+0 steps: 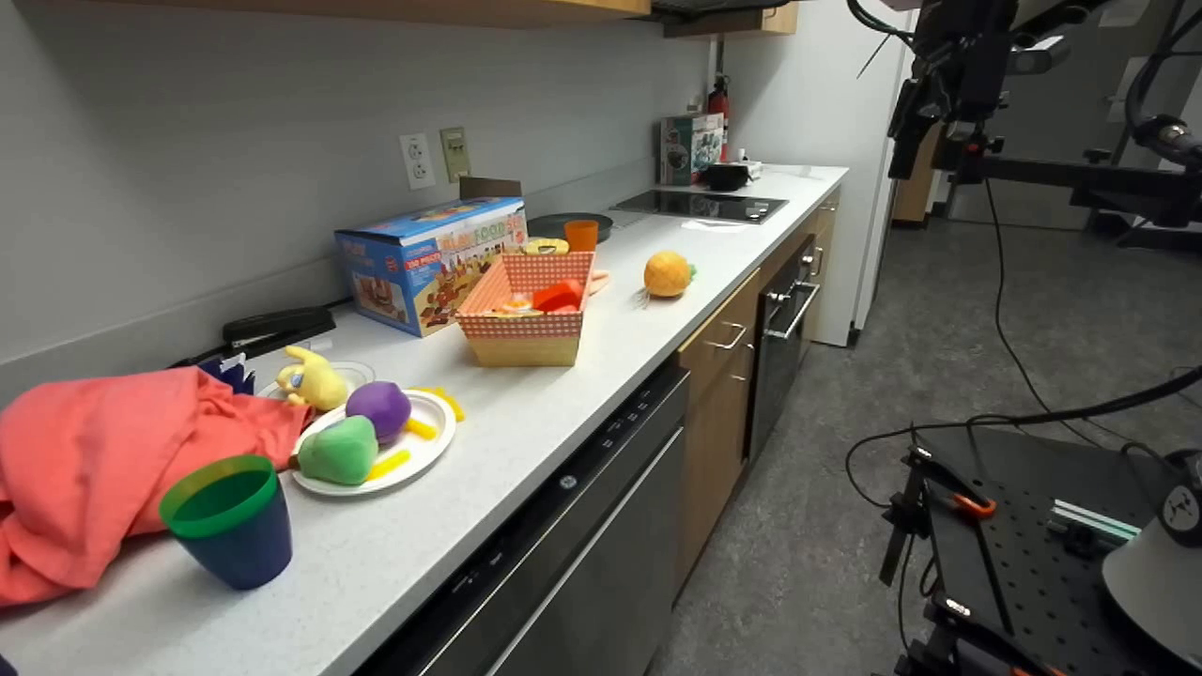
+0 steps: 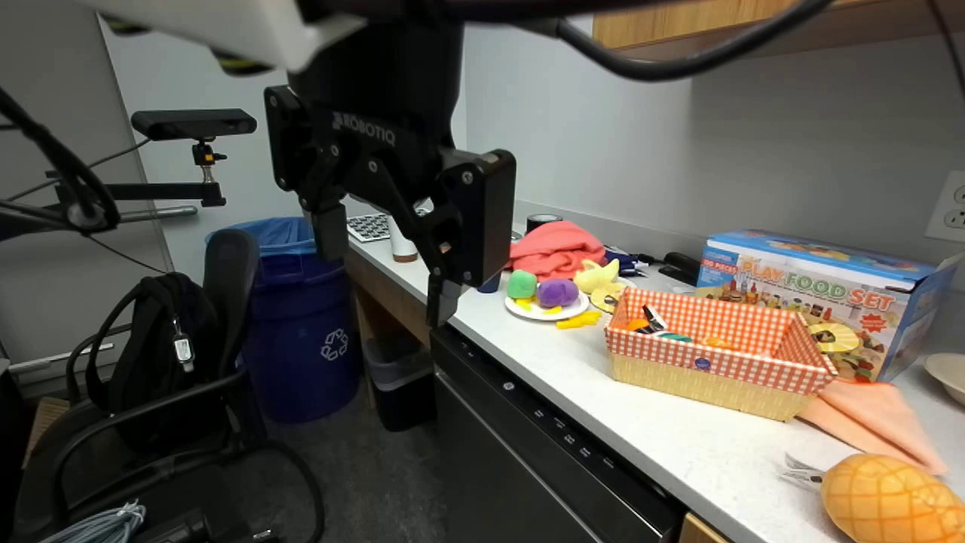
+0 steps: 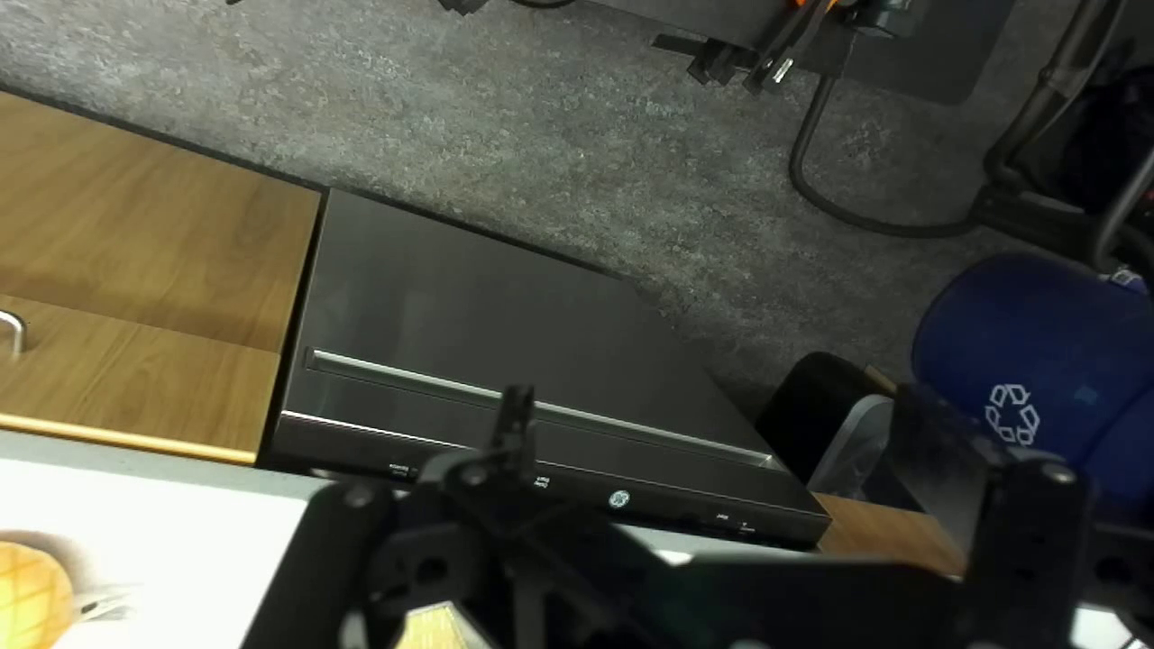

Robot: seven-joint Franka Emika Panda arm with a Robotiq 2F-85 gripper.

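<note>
High above the floor in front of the counter, my gripper (image 2: pixel 380 262) stands open with nothing between its fingers. On the counter, a checkered basket (image 1: pixel 527 295) holds red and other play food. A white plate (image 1: pixel 419 456) carries a green pear-like toy (image 1: pixel 340 452), a purple toy (image 1: pixel 379 410) and yellow sticks. Behind the plate lies a yellow toy (image 1: pixel 316 379). An orange pineapple-like toy (image 1: pixel 667 274) sits nearer the stove. All of these are well apart from my gripper. In the wrist view, dark gripper parts block much of the lower area.
A red cloth (image 1: pixel 124 462) and stacked cups (image 1: pixel 231 530) occupy the counter's near end. The play food box (image 1: pixel 439 265) stands against the wall behind the basket. Bare countertop (image 1: pixel 496 411) runs along the front edge, above the dishwasher (image 1: pixel 597 541).
</note>
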